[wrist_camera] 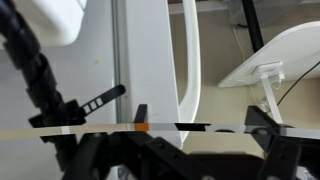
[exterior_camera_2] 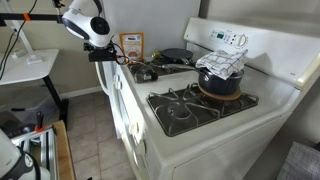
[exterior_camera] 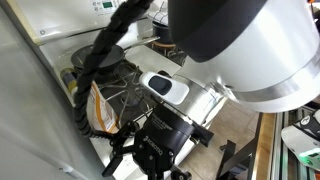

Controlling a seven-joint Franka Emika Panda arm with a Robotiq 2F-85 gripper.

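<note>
My gripper stands open in the wrist view, with one black finger [wrist_camera: 141, 112] on the left and the other to the right. Nothing is held between them; beyond the gap show the white counter edge and a pale oven handle [wrist_camera: 192, 60]. In exterior view 2 the arm hangs at the far left end of the stove, its dark gripper [exterior_camera_2: 104, 52] beside an orange and white bag [exterior_camera_2: 131, 44]. From exterior view 1, the arm covers much of the scene, and the gripper's open black fingers show near the bottom centre.
A dark pot [exterior_camera_2: 213, 86] with a striped cloth [exterior_camera_2: 222, 63] over it stands on the right stove side. Toward the left end are a black frying pan [exterior_camera_2: 176, 54] and a small dark pot [exterior_camera_2: 143, 72]. The front burner grate [exterior_camera_2: 185, 110] is bare.
</note>
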